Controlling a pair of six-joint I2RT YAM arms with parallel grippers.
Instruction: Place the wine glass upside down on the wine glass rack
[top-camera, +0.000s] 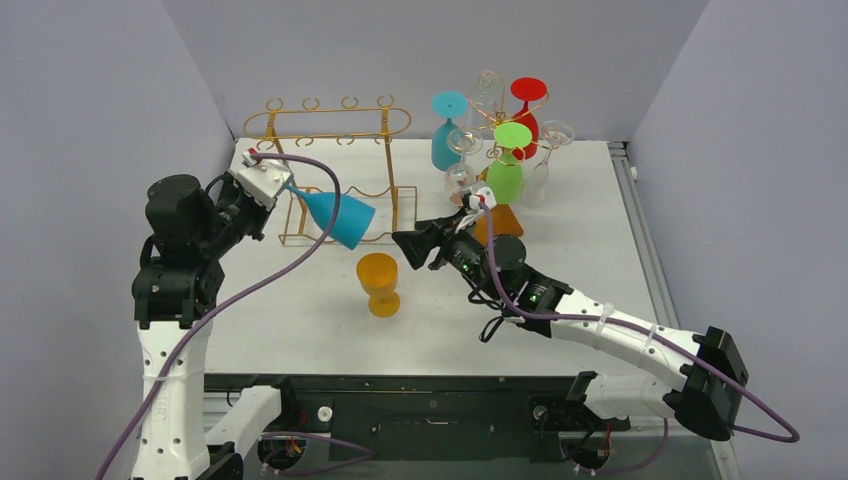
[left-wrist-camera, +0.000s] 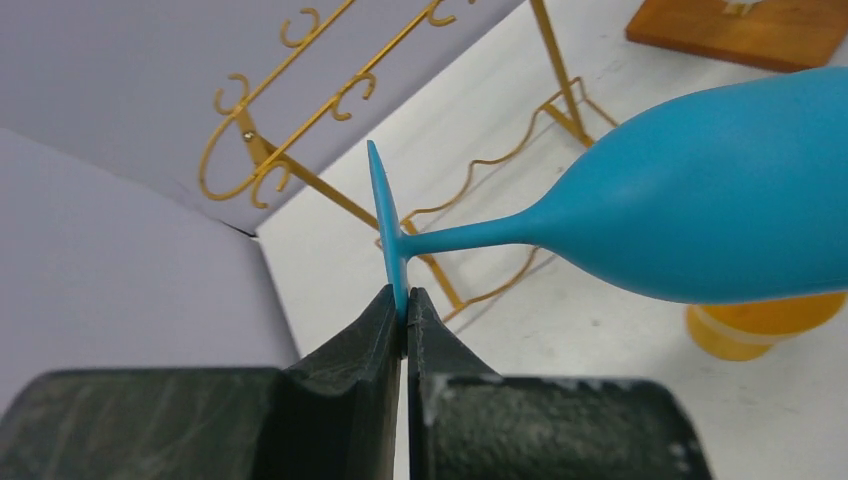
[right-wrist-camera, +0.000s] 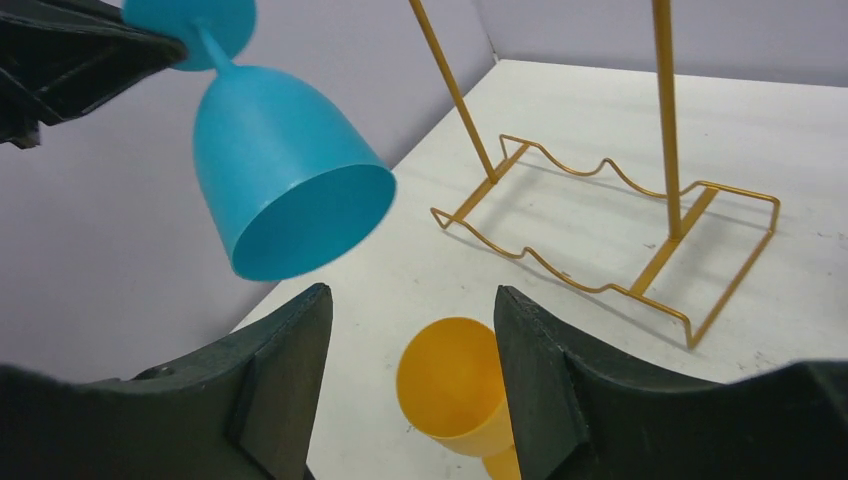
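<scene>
A blue wine glass (top-camera: 339, 215) hangs tilted in the air, bowl opening down and to the right, in front of the gold wine glass rack (top-camera: 388, 160). Its thin base is pinched between the fingers of my left gripper, which is shut on that edge. In the right wrist view the blue bowl (right-wrist-camera: 280, 170) shows at upper left, apart from my right gripper. That right gripper is open, nothing between its fingertips. The rack's curled hooks (left-wrist-camera: 355, 92) lie beyond the glass in the left wrist view, all empty.
An orange goblet (top-camera: 378, 283) stands upright on the white table, below the blue glass. At the back right a round gold stand on a wooden base (top-camera: 499, 222) carries several upside-down glasses. The table's front right is clear apart from my right arm.
</scene>
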